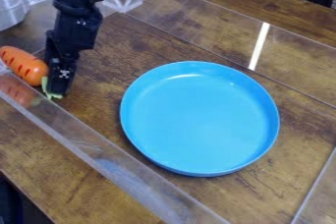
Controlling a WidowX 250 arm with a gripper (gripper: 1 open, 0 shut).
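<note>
An orange toy carrot (24,65) with green leaves lies at the far left, beside the clear plastic wall. My black gripper (57,69) is lowered at the carrot's leafy right end, open; its fingertips are dark and hard to make out against the wood. A large blue plate (199,118) lies on the wooden table to the right.
A clear plastic wall (112,169) runs diagonally along the lower left. A white object (19,2) sits at the top left. Bare wood lies behind the plate and between it and the carrot.
</note>
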